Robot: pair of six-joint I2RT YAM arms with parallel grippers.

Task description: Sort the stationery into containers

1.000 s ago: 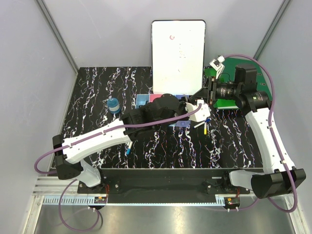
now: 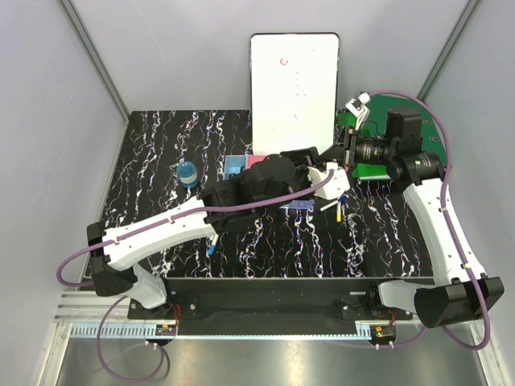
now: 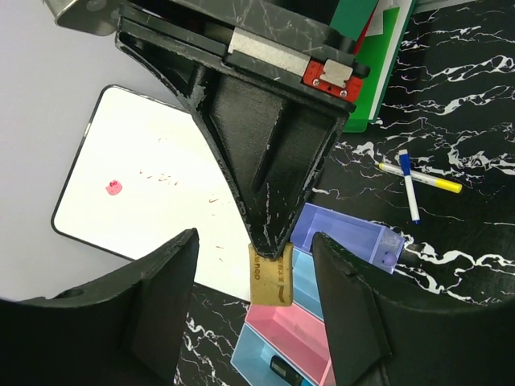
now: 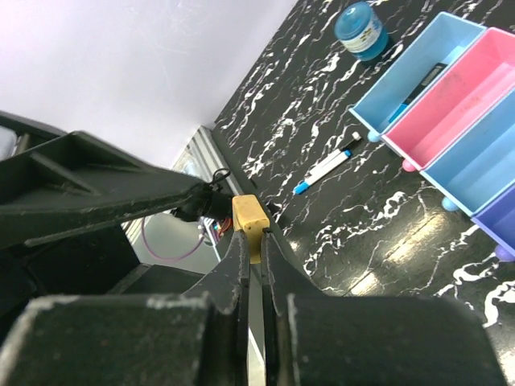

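Note:
A small tan block with printing (image 3: pixel 271 281), eraser-like, is held by its end in my right gripper, whose fingers are shut on it. My left gripper reaches around the same block, its fingers (image 3: pixel 177 261) parted, with a gap showing on both sides. Below lies the divided box, with blue, pink (image 4: pixel 460 98) and purple (image 3: pixel 338 229) compartments. A dark pen (image 4: pixel 418 90) is in the end blue compartment. On the table are a blue-and-white marker (image 4: pixel 326 169), a yellow marker (image 3: pixel 422 177) and a blue-capped white marker (image 3: pixel 410 189).
A blue-lidded jar (image 2: pixel 187 174) stands on the left of the table. The whiteboard (image 2: pixel 294 92) is at the back, and green folders (image 2: pixel 430 129) are at the back right. Both arms meet closely above the box. The front table area is clear.
The left gripper's fingers have spread apart at the meeting point above the box. Both arms otherwise hold almost the same place.

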